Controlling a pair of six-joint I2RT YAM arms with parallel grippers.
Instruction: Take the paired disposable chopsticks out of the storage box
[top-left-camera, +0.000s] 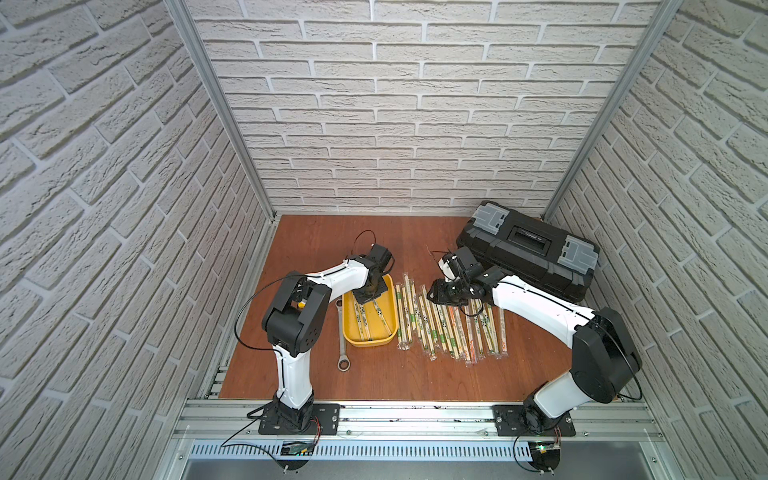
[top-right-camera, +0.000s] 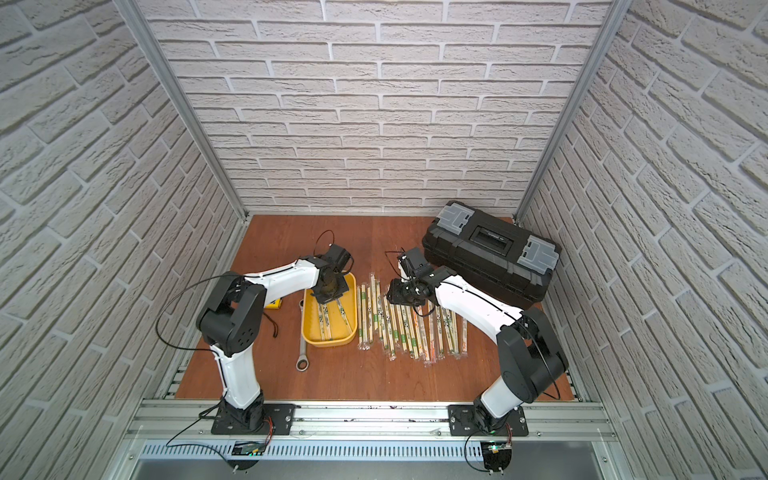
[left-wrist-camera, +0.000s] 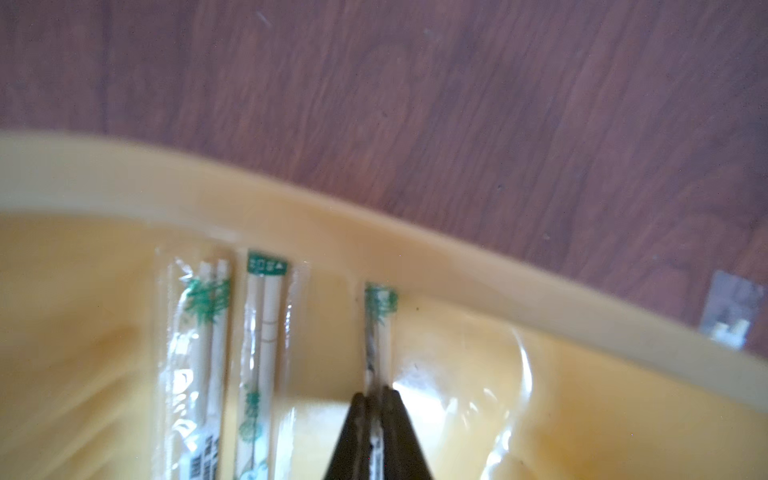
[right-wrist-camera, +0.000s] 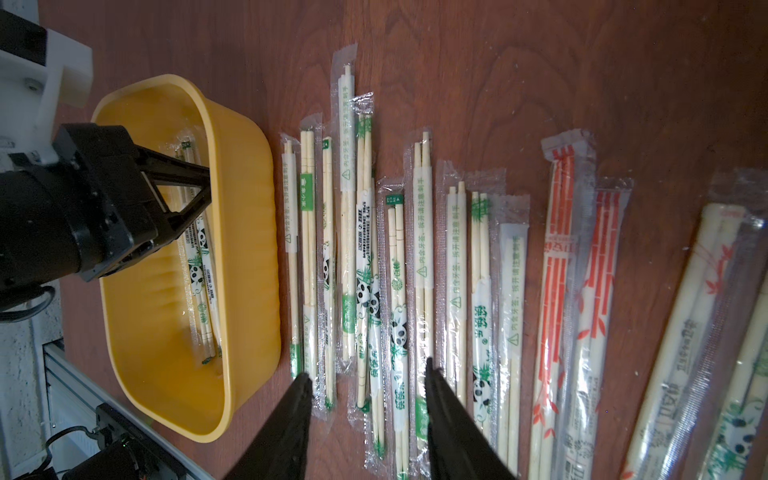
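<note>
The yellow storage box (top-left-camera: 368, 341) holds several wrapped chopstick pairs (left-wrist-camera: 264, 336). My left gripper is down inside it, shut over the narrow pair (left-wrist-camera: 381, 308) at the right of the group; whether that pair is between the fingertips I cannot tell, as the left wrist view is blurred. My right gripper hangs open above a long row of wrapped chopsticks (right-wrist-camera: 424, 240) on the table, right of the box, with nothing visibly between its fingers.
A black case (top-left-camera: 528, 248) lies at the back right. A wrench (top-left-camera: 343, 352) lies left of the box. The wooden table (top-left-camera: 416, 384) is clear along the front and at the back middle.
</note>
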